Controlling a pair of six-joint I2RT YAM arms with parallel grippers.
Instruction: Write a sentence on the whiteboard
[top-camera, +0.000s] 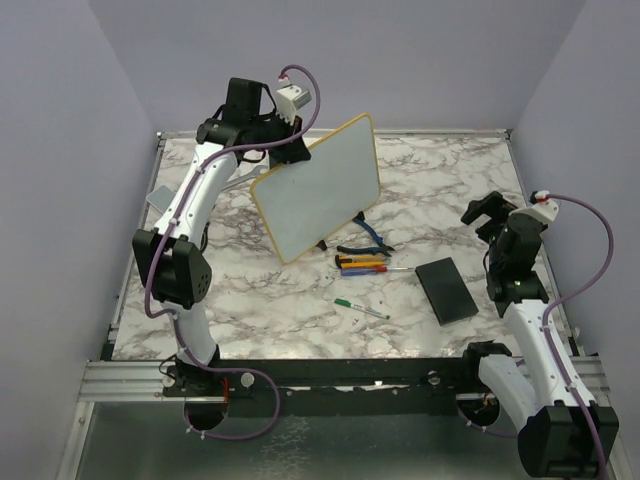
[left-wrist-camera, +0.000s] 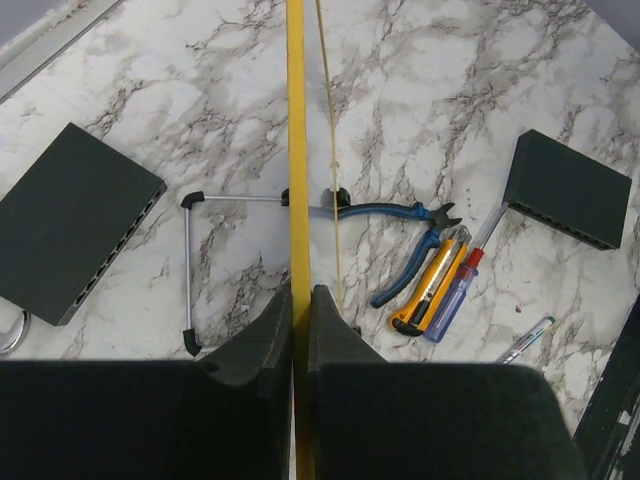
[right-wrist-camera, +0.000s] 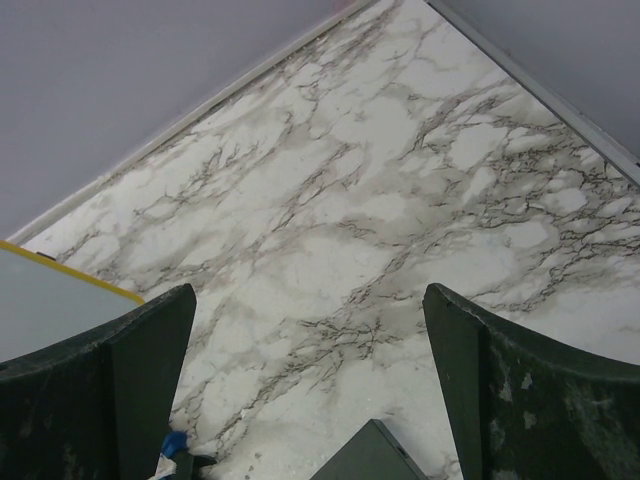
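Note:
A whiteboard with a yellow frame stands tilted at the back centre of the table in the top view. My left gripper is shut on its upper left edge; in the left wrist view the yellow edge runs straight between the fingers. The board's metal stand frame shows behind it there. A green and white marker lies on the table in front of the tools. Far off to the right, my right gripper is open, with table and a corner of the dark box showing between its fingers.
Blue pliers, an orange cutter and a screwdriver lie just right of the board's lower edge. A dark flat box sits right of them. The table's back right is clear.

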